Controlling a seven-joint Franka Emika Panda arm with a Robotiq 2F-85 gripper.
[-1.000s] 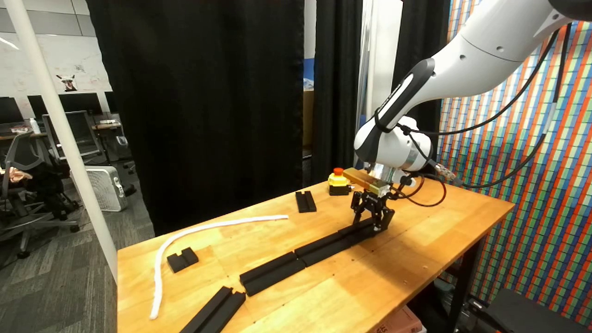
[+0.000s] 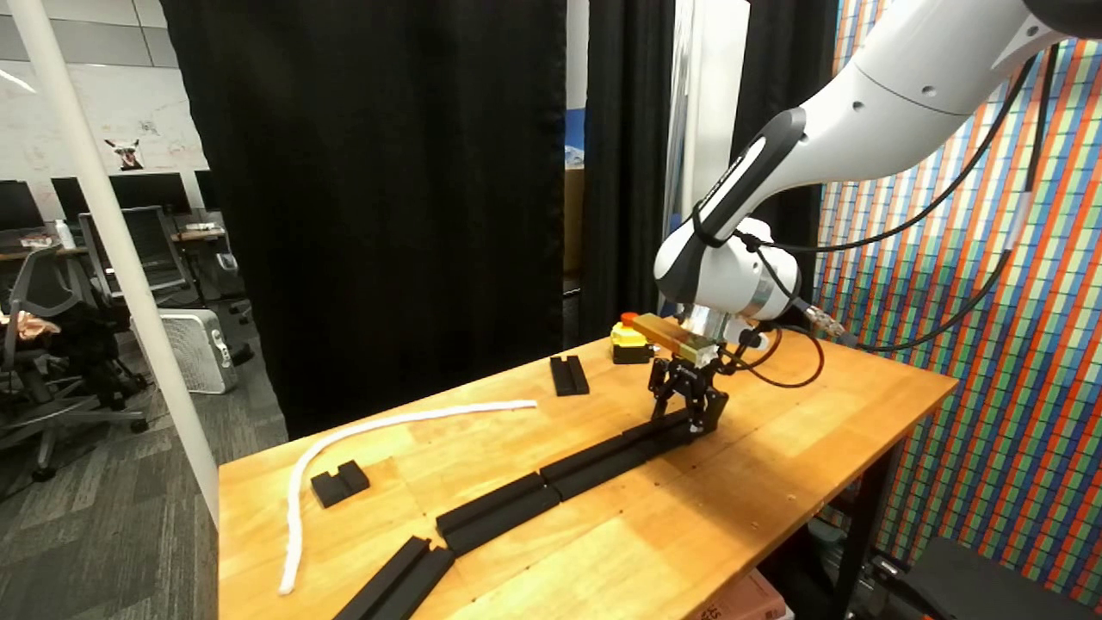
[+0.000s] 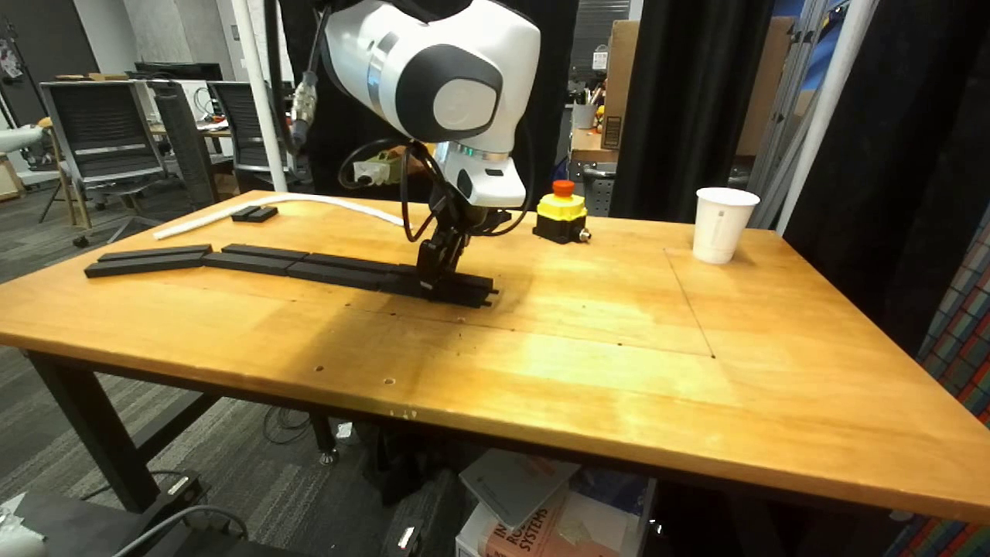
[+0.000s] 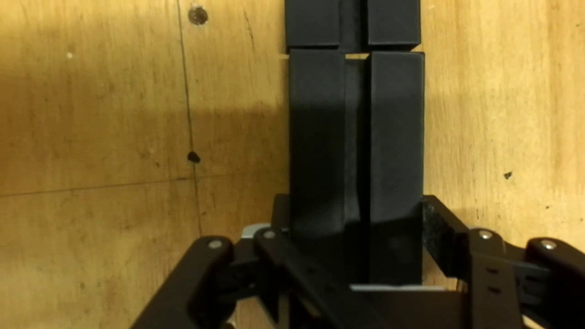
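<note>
Black grooved blocks form a row along the table. My gripper [image 2: 682, 415] is shut around the sides of the end block [image 4: 396, 137], one finger against each side in the wrist view. Ahead of that block lies the adjoining block [image 4: 312, 22], its groove roughly lined up, with a narrow gap between the two. Farther along in exterior view 1 come a middle block [image 2: 599, 467] and another block [image 2: 496, 515], nearly end to end. The nearest block [image 2: 398, 580] sits at an angle, its corner close to the row. The fingers hide part of the held block.
A bent white strip [image 2: 413, 419] and two short black pieces, one left [image 2: 341, 482] and one farther back [image 2: 569, 376], lie behind the row. An emergency stop [image 3: 561, 215] and a white cup [image 3: 724, 226] stand on the table. Its front right is clear.
The gripper and the row of blocks have shifted slightly left in exterior view 1. The gap to the angled block has narrowed. The white strip and short pieces have not moved.
</note>
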